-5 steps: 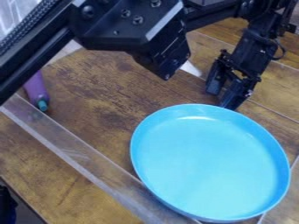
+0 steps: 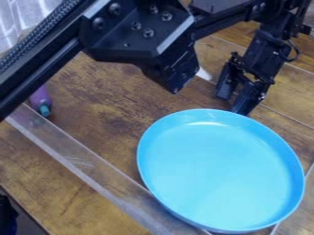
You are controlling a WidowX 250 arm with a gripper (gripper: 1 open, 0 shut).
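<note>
My black gripper (image 2: 245, 84) is at the upper right of the camera view, low over the wooden table just beyond a large light-blue plate (image 2: 218, 168). Its fingertips are dark and partly hidden in shadow, so what lies between them is unclear. The dark arm crosses the top of the view.
A purple object with a teal part (image 2: 40, 101) stands at the left edge. A clear plastic strip (image 2: 86, 165) runs diagonally along the lower left. Bare wood (image 2: 98, 106) lies left of the plate.
The upper arm has shifted slightly in the frame. The gripper, the plate and the purple object look almost unchanged.
</note>
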